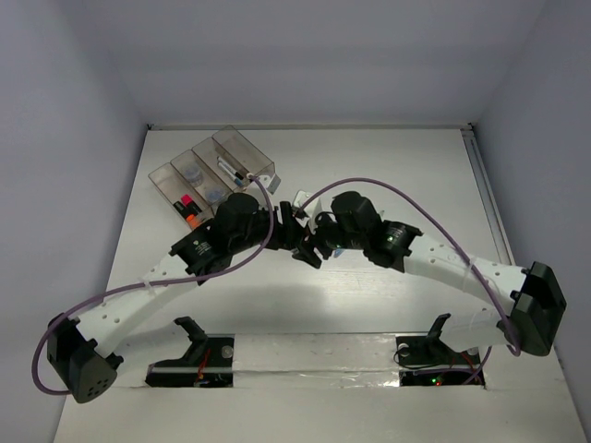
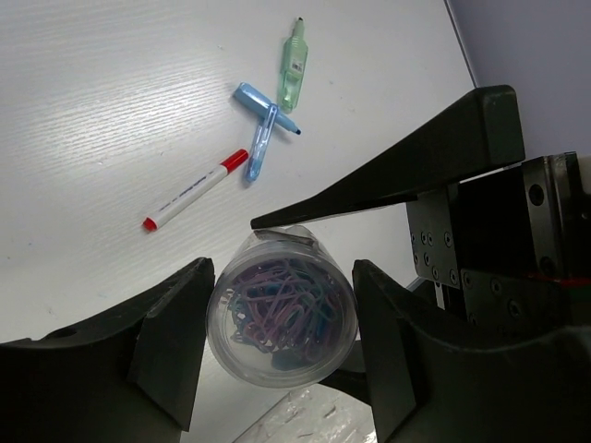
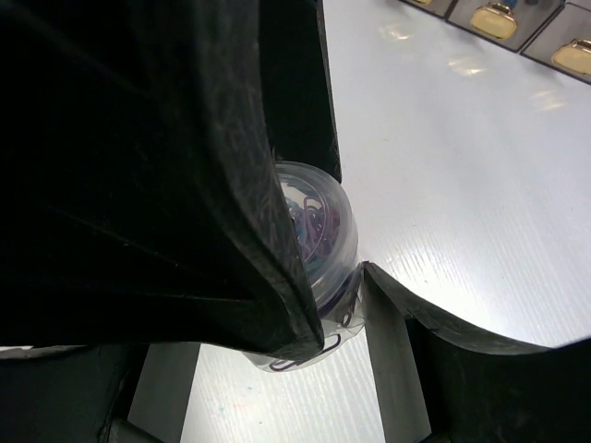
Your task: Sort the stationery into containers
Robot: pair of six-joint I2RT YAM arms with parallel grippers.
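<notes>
A clear round jar of coloured paper clips (image 2: 282, 314) is clasped on both sides by my left gripper, which is shut on it. In the right wrist view the jar (image 3: 323, 231) hangs lid-up, partly covered by a large black left finger (image 3: 222, 203). My right gripper stands part open around the jar's lower end, with a gap beside it. On the table in the left wrist view lie a red-and-white marker (image 2: 196, 190), a blue highlighter (image 2: 263, 106), a light blue clear item (image 2: 262, 143) and a green highlighter (image 2: 294, 66).
A clear box with several compartments (image 1: 242, 148) stands at the back left, holding a red item (image 1: 189, 203) and white pens (image 1: 227, 170) among other things. Both grippers meet mid-table, very close together. The table's right side and back are otherwise clear.
</notes>
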